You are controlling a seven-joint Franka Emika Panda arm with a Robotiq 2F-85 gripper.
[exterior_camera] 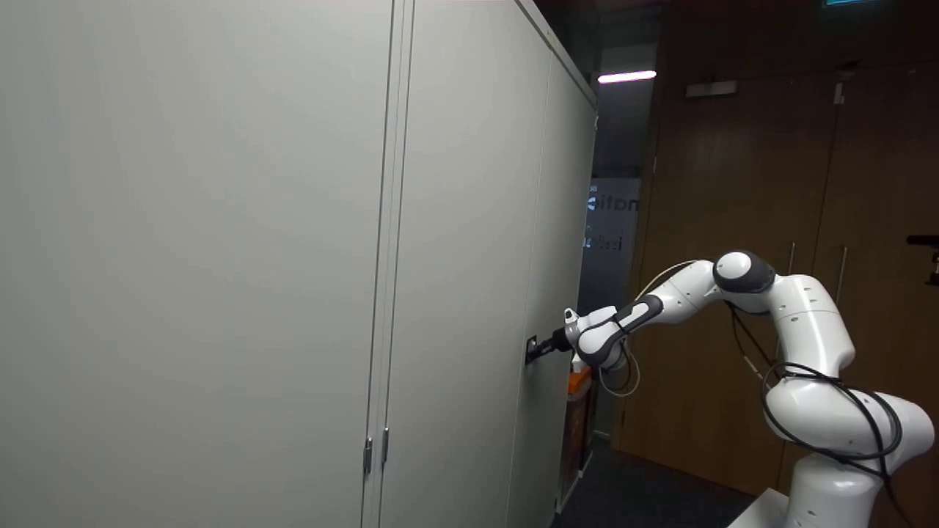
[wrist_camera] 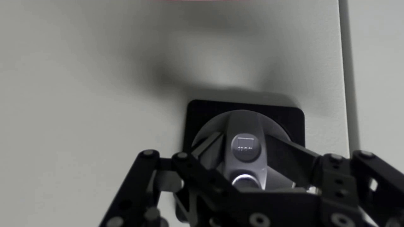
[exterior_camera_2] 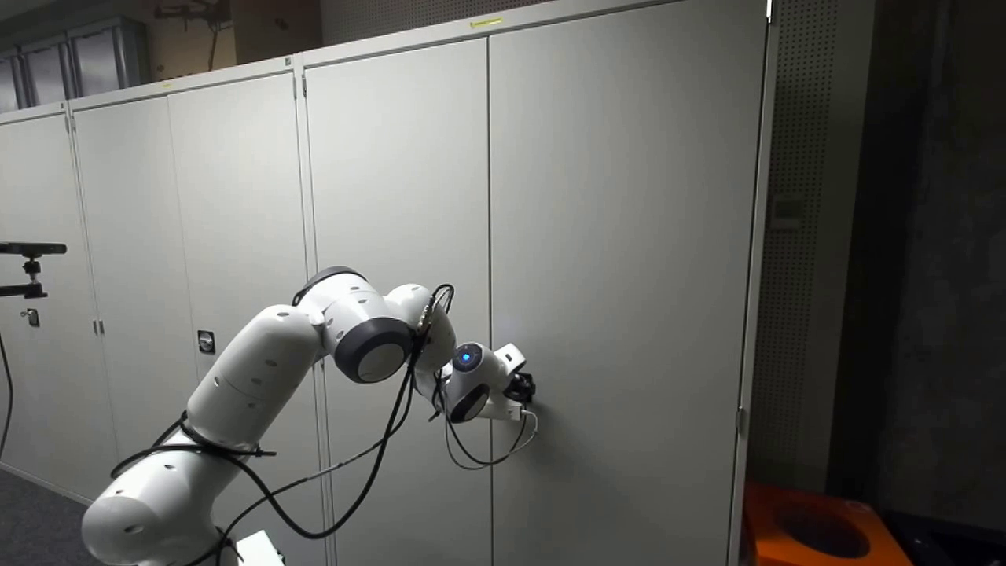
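Observation:
In the wrist view, a grey latch handle (wrist_camera: 246, 166) with a round button is set in a black square plate (wrist_camera: 204, 107) on the pale cabinet door (wrist_camera: 94, 94). My gripper reaches in at the latch, its black fingers (wrist_camera: 293, 159) parted, one on each side of the handle. Whether either finger touches it, I cannot tell. Exterior view 1 shows the gripper (exterior_camera: 543, 348) right at the dark plate (exterior_camera: 530, 349). From the other side, the arm's wrist hides the latch, and only part of the gripper (exterior_camera_2: 519, 387) shows.
A narrow seam (wrist_camera: 350, 75) between two doors runs just left of the latch plate. At the cabinet's far end stands an orange-topped bin (exterior_camera_2: 816, 528). Cables (exterior_camera_2: 377, 443) hang loosely from the arm. The door surface around the latch is flat and clear.

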